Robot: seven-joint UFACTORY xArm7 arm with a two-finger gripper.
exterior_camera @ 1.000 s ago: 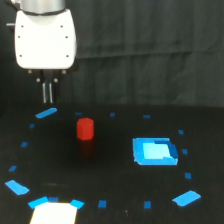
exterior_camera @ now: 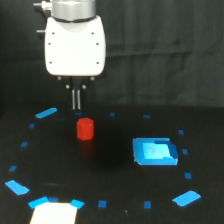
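A small red cylinder-like block [exterior_camera: 86,129] stands upright on the dark table, left of centre. My gripper [exterior_camera: 76,108] points straight down, just above and slightly left of the red block in the picture. Its two thin fingers [exterior_camera: 73,99] are close together, with a narrow dark gap between them and nothing seen in it. Whether the fingertips are behind the block or directly over it is hard to judge from this one view. The block appears apart from the fingers.
A blue-rimmed square tray [exterior_camera: 137,150] with a pale inside lies to the right. Blue tape strips [exterior_camera: 187,198] and small blue marks are scattered over the table. A bright yellowish-white piece [exterior_camera: 53,214] shows at the bottom edge. Between block and tray the table is clear.
My gripper has moved right and slightly lower in the picture, from above the left tape strip to near the red block. The block and tray have not moved.
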